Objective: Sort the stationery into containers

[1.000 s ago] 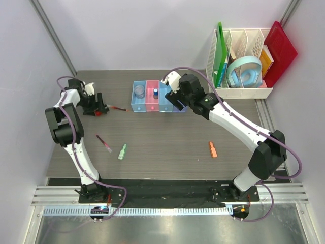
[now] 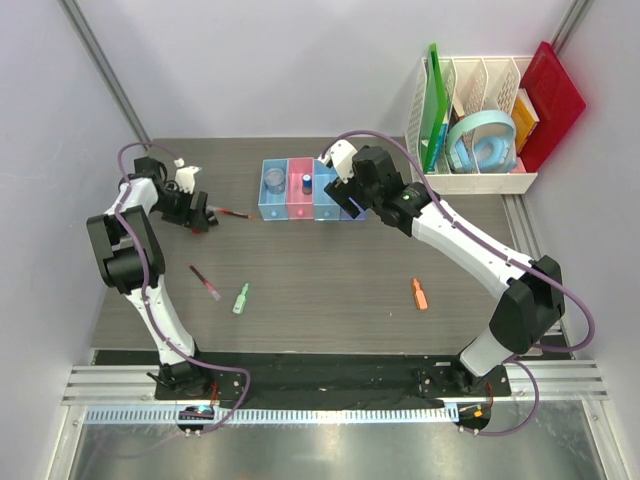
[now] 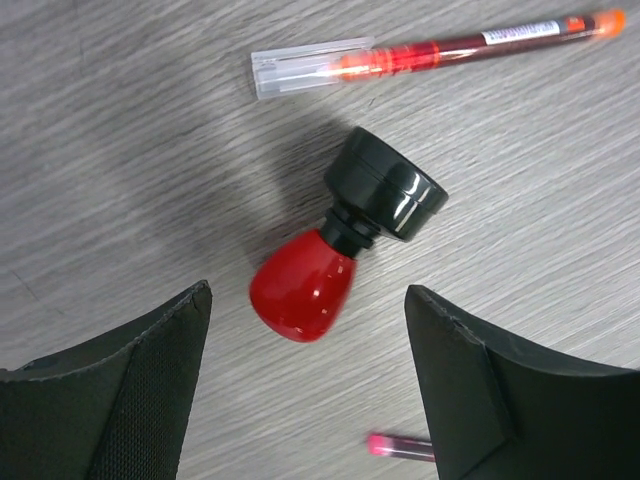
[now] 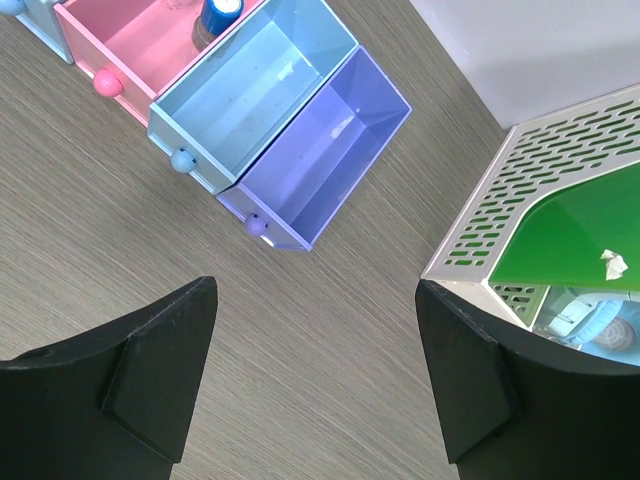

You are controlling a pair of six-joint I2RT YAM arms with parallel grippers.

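Note:
Directly below my open left gripper lies a red-and-black stamp-like object (image 3: 302,280), with an orange-red pen (image 3: 450,50) beyond it and part of a pink pen (image 3: 398,446) at the lower edge of that wrist view. Out on the table are another pen (image 2: 205,282), a green bottle-shaped item (image 2: 241,300) and an orange one (image 2: 419,294). My right gripper is open and empty above bare table, beside coloured compartment boxes (image 4: 330,165): blue, pink, blue, purple. A blue-capped item (image 4: 221,14) stands in the pink one.
A white rack (image 2: 472,183) at the back right holds a green folder (image 2: 434,100), headphones (image 2: 480,125) and other items, with a red board (image 2: 555,100) at its side. The middle and front of the table are mostly clear.
The left arm has shifted slightly rightward at the wrist, around the red-and-black object. The right arm looks unchanged.

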